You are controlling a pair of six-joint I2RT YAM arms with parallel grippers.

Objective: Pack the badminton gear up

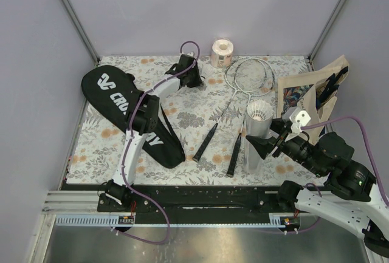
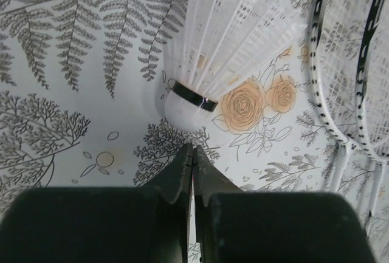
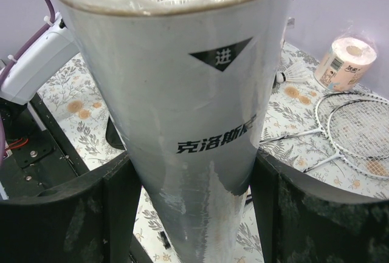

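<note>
The white shuttlecock (image 2: 225, 41) lies on the patterned mat, its rounded head with a black band pointing toward my left gripper. That gripper's tips are pressed together just short of the head, with nothing between them. My right gripper is shut on the clear shuttlecock tube (image 1: 259, 120), held upright with its open mouth showing stacked white skirts in the right wrist view. Two rackets (image 1: 251, 76) lie to the right of the middle, black handles toward the front. A black racket bag (image 1: 112, 96) lies flat on the left.
A paper roll (image 1: 222, 53) stands at the back, close to the shuttlecock. On the right, an open tote bag (image 1: 295, 81) leans near the wall. Bare mat (image 1: 188, 117) lies between the racket bag and the rackets.
</note>
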